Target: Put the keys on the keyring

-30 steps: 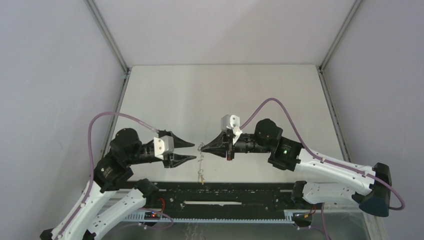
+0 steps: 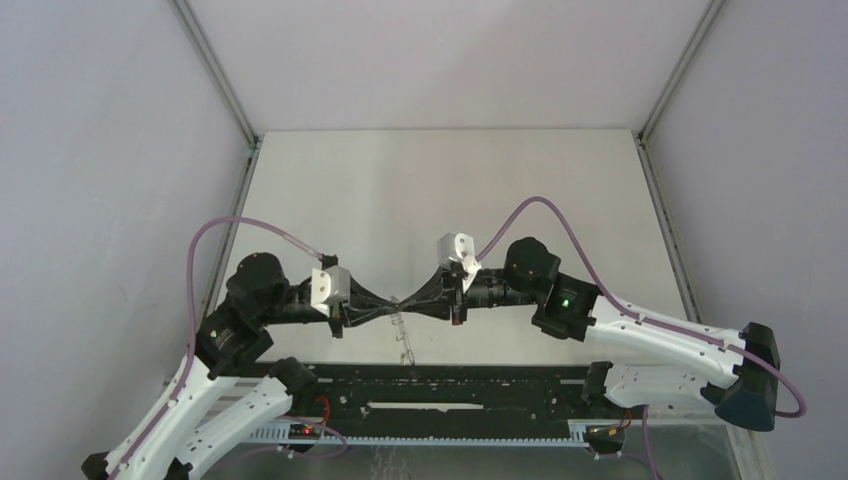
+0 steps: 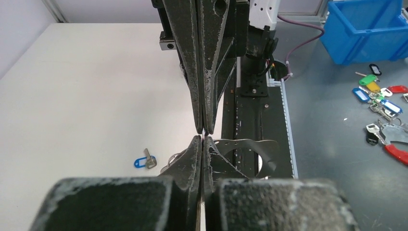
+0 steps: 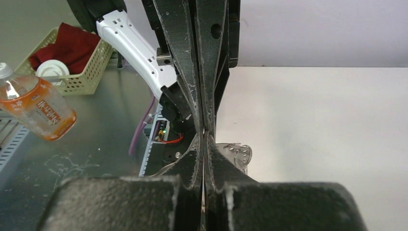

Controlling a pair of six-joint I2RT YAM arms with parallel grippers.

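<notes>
In the top view my left gripper [image 2: 394,305] and right gripper [image 2: 403,306] meet tip to tip, both shut. A thin shiny bit of the keyring [image 3: 203,134] shows between the two pairs of fingertips in the left wrist view, each pair pinching it. Below them hangs its metal attachment, a thin chain-like line [image 2: 405,340] from above. A flat silver piece [image 4: 238,154] shows behind my fingers in the right wrist view. A key with a blue tag [image 3: 146,160] lies on the white table, apart from the grippers.
Several tagged keys and a red-handled item [image 3: 397,153] lie on the grey floor near a blue bin [image 3: 356,33]. A bottle [image 4: 41,108] and a cream basket [image 4: 89,72] stand on the other side. The white table's back [image 2: 450,190] is clear.
My left gripper was open; its fingers have closed and its tips now meet the right gripper's. The hanging attachment has swung and turned. The right arm has barely shifted.
</notes>
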